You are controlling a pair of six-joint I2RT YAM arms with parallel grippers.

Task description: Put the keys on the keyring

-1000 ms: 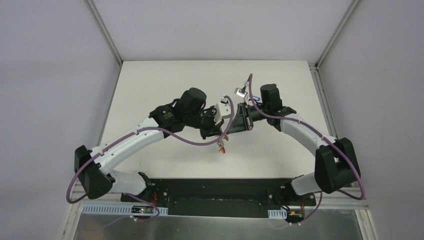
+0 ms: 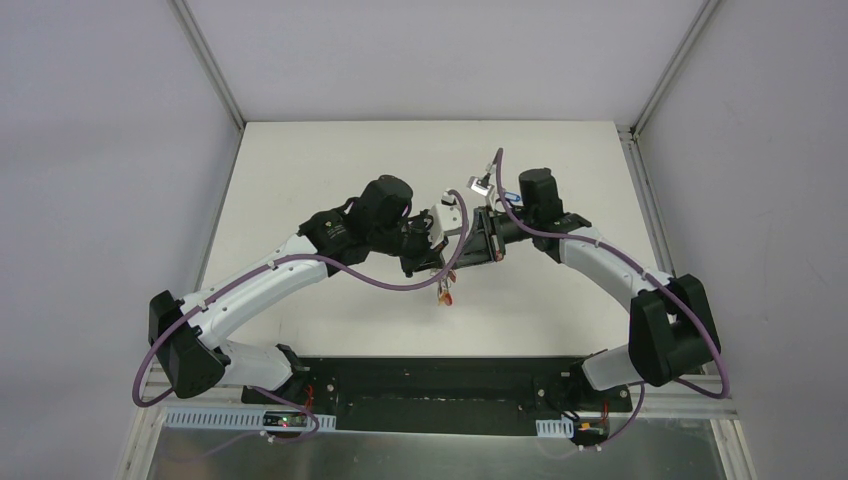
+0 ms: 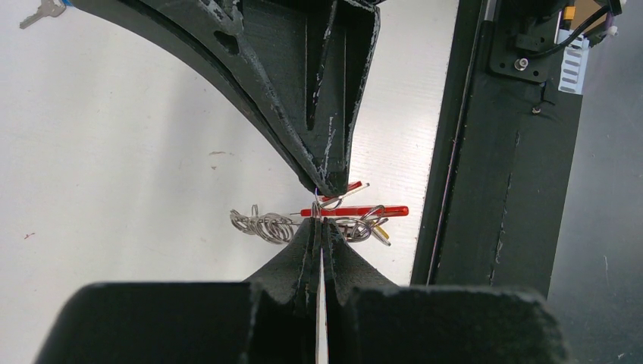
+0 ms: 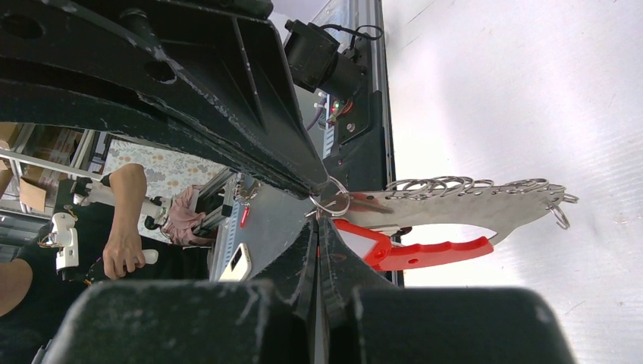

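Observation:
My two grippers meet at the table's centre in the top view. In the left wrist view my left gripper is shut at a small wire ring, with a cluster of metal rings (image 3: pixel 265 226) and red-handled tools (image 3: pixel 383 211) beyond. In the right wrist view my right gripper is shut, its tips at a keyring (image 4: pixel 340 203) that also touches the other gripper's tip. Behind them are a steel plate with rings (image 4: pixel 455 205) and red-handled pliers (image 4: pixel 432 254). Whether either gripper grips the ring is unclear. A key (image 3: pixel 42 14) lies apart.
The white table (image 2: pixel 310 160) is clear around the arms. Its dark front edge (image 2: pixel 440 390) runs below. A person's arm (image 4: pixel 125 220) shows beyond the table in the right wrist view.
The metal rings and red-handled tools below the grippers in the top view have shifted slightly. Both arms look unmoved.

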